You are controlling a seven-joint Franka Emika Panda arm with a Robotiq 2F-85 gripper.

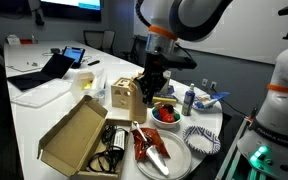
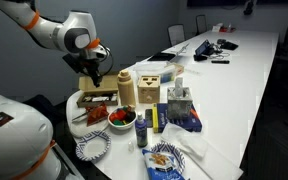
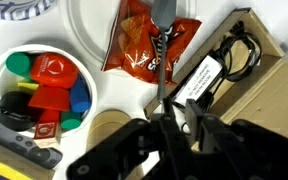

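In the wrist view, a grey long-handled utensil (image 3: 164,14) with a broad flat end reaches away from my gripper, which is shut on its handle. The utensil (image 1: 152,147) slants down over the red snack bag (image 1: 140,149) and the white plate (image 1: 177,160) in exterior view 1. My gripper (image 1: 138,117) is by the far end of the bag. Beneath the utensil, the red bag (image 3: 151,42) lies partly on the plate. Whether the utensil's far end touches the plate is hard to tell.
An open cardboard box (image 3: 269,95) holding black cables stands beside the bag. On the other side is a white bowl (image 3: 6,73) of colourful items. A striped plate (image 1: 200,139), a bottle (image 1: 188,100) and a wooden box (image 2: 148,90) are also on the table.
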